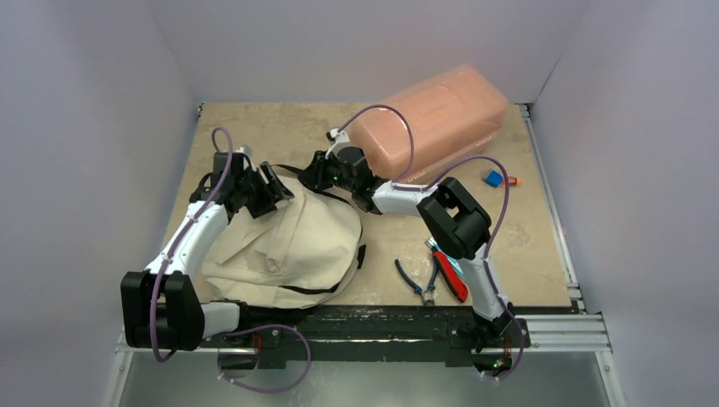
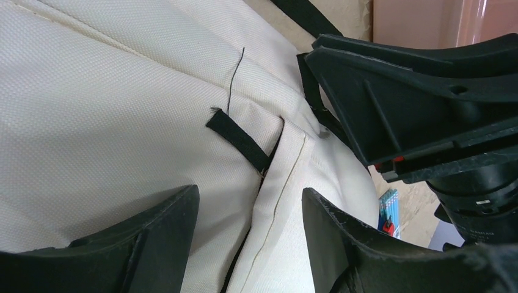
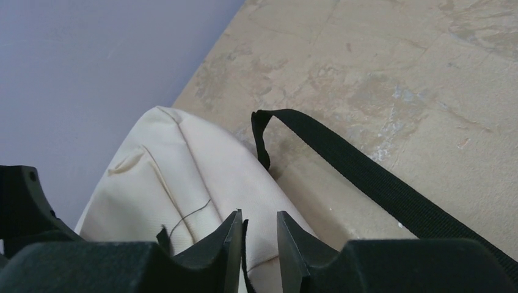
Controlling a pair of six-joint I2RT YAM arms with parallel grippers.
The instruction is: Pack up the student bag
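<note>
The cream cloth bag [image 1: 318,242] lies rumpled on the left half of the table, with black straps and trim. In the left wrist view, my left gripper is open, its fingers well apart above the bag's folded flap [image 2: 278,207] and a short black tab [image 2: 238,140]. Over the bag's upper edge, my right gripper [image 1: 305,176] has its fingers parted by a narrow gap; bag cloth with a dark edge shows beyond them. A black strap [image 3: 366,171] runs across the table in the right wrist view.
A large pink translucent box [image 1: 432,123] stands at the back right. Pliers [image 1: 415,284], a red-handled tool [image 1: 449,275] and light-blue items [image 1: 456,269] lie at the front, partly overlapping. A blue block [image 1: 493,178] and an orange piece [image 1: 512,181] sit at far right.
</note>
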